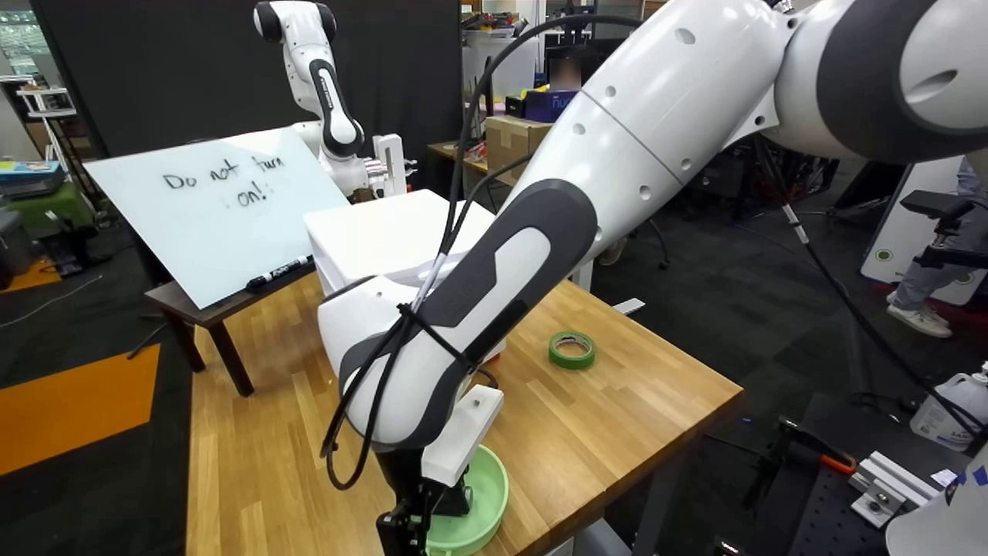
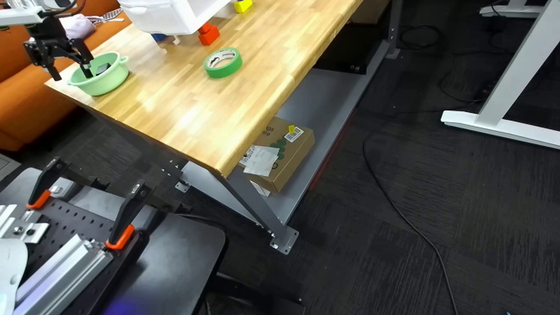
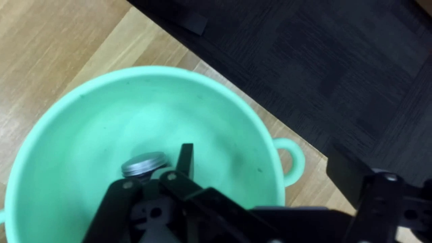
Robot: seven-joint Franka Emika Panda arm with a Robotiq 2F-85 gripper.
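Observation:
A light green bowl (image 2: 107,85) with loop handles stands at a corner of the wooden table. Inside it lies a dark object with a ridged silver end (image 3: 144,163); the gripper hides much of it in the wrist view. My black gripper is open, its fingers spread wide. One finger (image 3: 186,158) overlaps the bowl's interior in that view, close to the object, while the other lies outside the rim past a handle. From the second exterior view, the gripper (image 2: 71,72) hangs at the bowl's outer side with nothing visibly held.
Green tape (image 1: 571,350) lies on the table. A white drawer unit (image 2: 165,15) stands behind it, with red blocks (image 2: 208,34) and a yellow block (image 2: 243,5) nearby. A whiteboard (image 1: 222,204) leans at the far end. The table edge runs close beside the bowl.

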